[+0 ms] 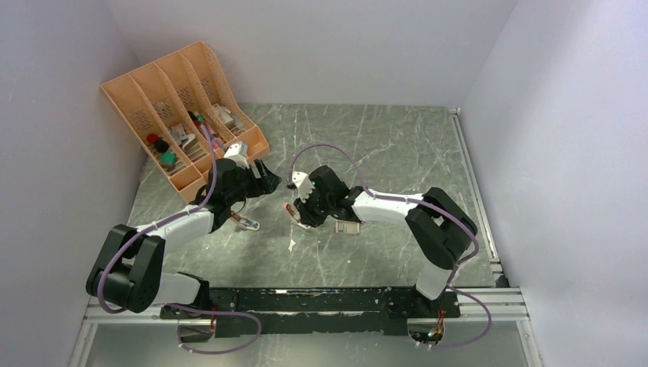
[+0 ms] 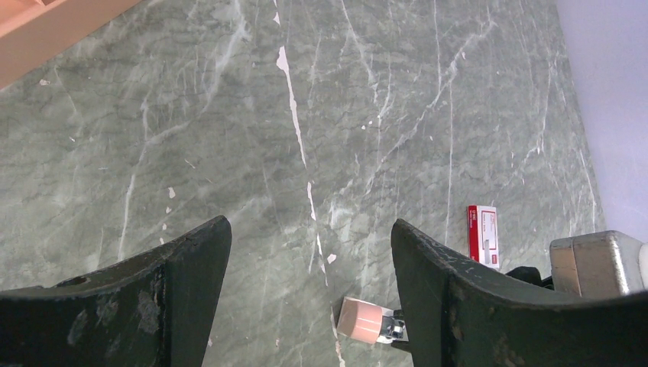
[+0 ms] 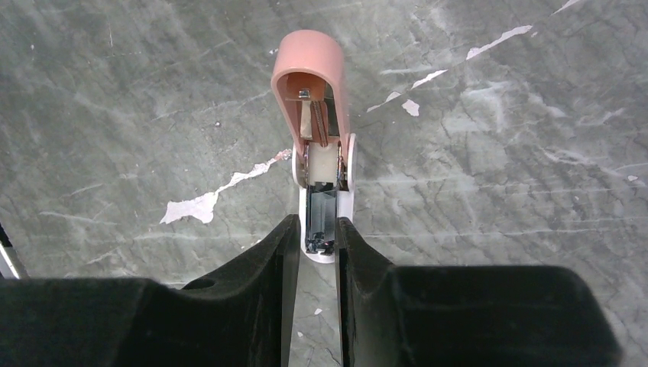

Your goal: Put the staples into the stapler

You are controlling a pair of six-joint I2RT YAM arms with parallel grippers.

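A pink-and-white stapler (image 3: 309, 65) lies on the table with its pink top swung back, its metal channel (image 3: 322, 214) exposed. In the top view this stapler (image 1: 291, 210) is partly covered by my right gripper (image 1: 303, 218). The right wrist view has the right gripper's fingertips (image 3: 290, 229) at either side of the channel's near end, a narrow gap between them; whether they touch the stapler cannot be told. Up and to the left, my left gripper stands part open above bare table, empty. A red-and-white box (image 2: 483, 235), perhaps of staples, lies right of the stapler.
A second stapler-like object (image 1: 247, 222) lies below the left gripper in the top view. An orange compartment rack (image 1: 261, 145) with small items stands at the back left. The table (image 1: 397, 153) is clear at the back right.
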